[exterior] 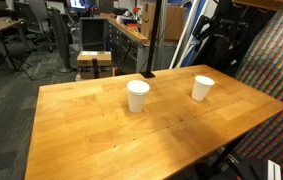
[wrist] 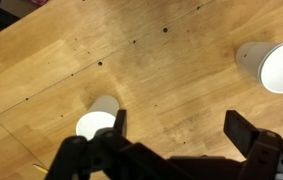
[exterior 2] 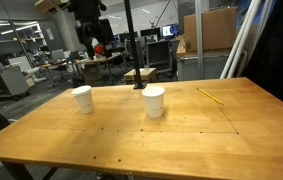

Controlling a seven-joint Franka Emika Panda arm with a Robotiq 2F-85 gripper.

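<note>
Two white cups stand upright on the wooden table. One cup point(exterior: 138, 96) is near the table's middle, and the other cup point(exterior: 202, 89) is farther right, closer to the arm. Well above the tabletop, my gripper is open, with bare wood showing between its fingers. From the wrist view, one cup point(wrist: 99, 118) lies by the left finger, partly covered by it, and the other cup point(wrist: 269, 66) is at the upper right. Neither is between the fingers.
A thin yellow stick, perhaps a pencil point(exterior 2: 210, 96), lies on the table point(exterior 2: 196, 140) away from the cups. A dark upright post point(exterior 2: 133, 45) rises behind the table's far edge. Much of the tabletop is bare.
</note>
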